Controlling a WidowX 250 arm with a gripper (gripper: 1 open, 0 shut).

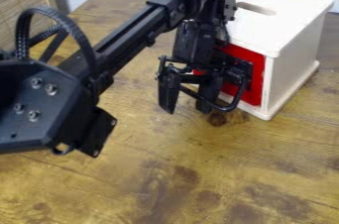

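A black robot arm reaches from the left to the middle of the camera view, where its gripper (pixel 193 89) hangs low over the wooden table, in front of the red face (pixel 248 72) of a white box (pixel 294 55). The gripper's black parts cover much of that red face. Whether it touches the red face, and what, if anything, is between its fingers, cannot be told from this view.
The white box has a slot in its top and stands at the back right. Bare wooden table (pixel 159 178) fills the foreground and the right front. A woven, light-coloured surface (pixel 20 20) is at the upper left.
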